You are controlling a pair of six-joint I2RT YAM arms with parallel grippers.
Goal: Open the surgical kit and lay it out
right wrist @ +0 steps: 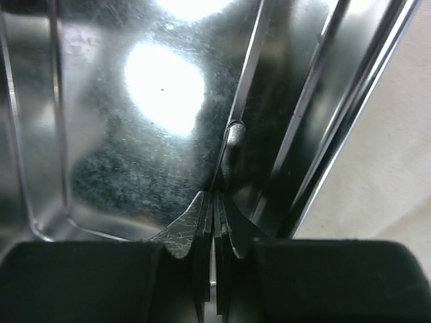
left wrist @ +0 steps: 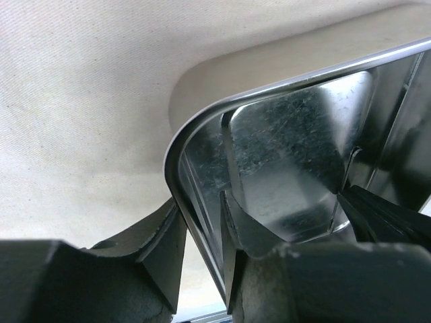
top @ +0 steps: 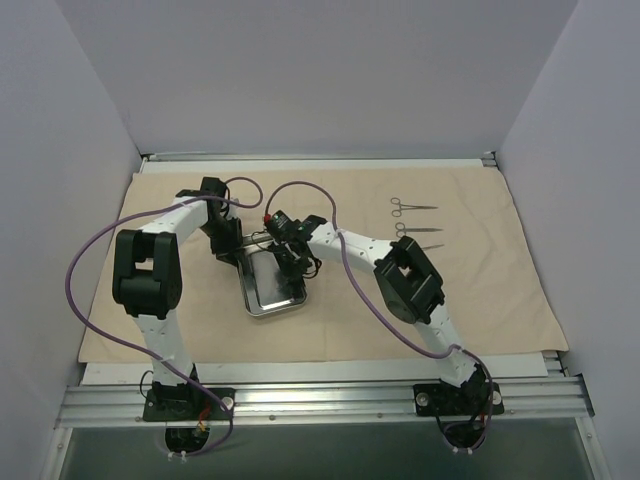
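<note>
A steel tray (top: 262, 304) lies left of centre in the top view, both grippers at it. My left gripper is shut on its rim (left wrist: 262, 92), as the left wrist view shows. My right gripper is down inside the tray over its floor (right wrist: 128, 168), fingertips together beside a thin metal piece (right wrist: 234, 134); whether anything thin is between them is hard to tell. Scissor-like instruments (top: 410, 230) lie on the cloth to the right.
The beige cloth (top: 480, 300) is otherwise clear at the right and front. Another instrument (top: 418, 207) lies toward the back right. Purple cables arch over both arms.
</note>
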